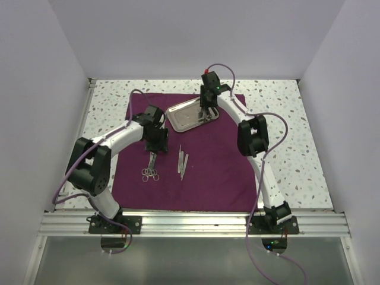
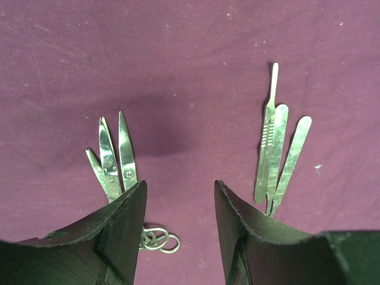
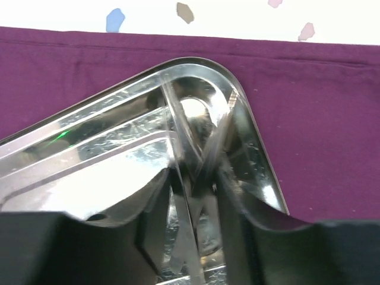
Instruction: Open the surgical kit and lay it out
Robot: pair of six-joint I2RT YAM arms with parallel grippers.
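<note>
The metal tray [image 1: 184, 127] lies at the back of the purple cloth [image 1: 222, 178]. My right gripper reaches into one end of it, its fingers partly apart on either side of thin, blurred steel instruments [image 3: 180, 127]. Whether the fingers press on them I cannot tell. My left gripper hovers over the cloth, open, the gap between its fingertips empty. Scissor-like instruments [image 2: 127, 157] with ring handles show beyond and partly behind its left finger. To its right lie several flat scalpel handles or tweezers [image 2: 276, 151], side by side.
Speckled white table [image 1: 291, 145] surrounds the cloth. In the top view, the cloth's right front part is bare. The tray's raised rim [image 3: 261, 148] runs close around the right fingers.
</note>
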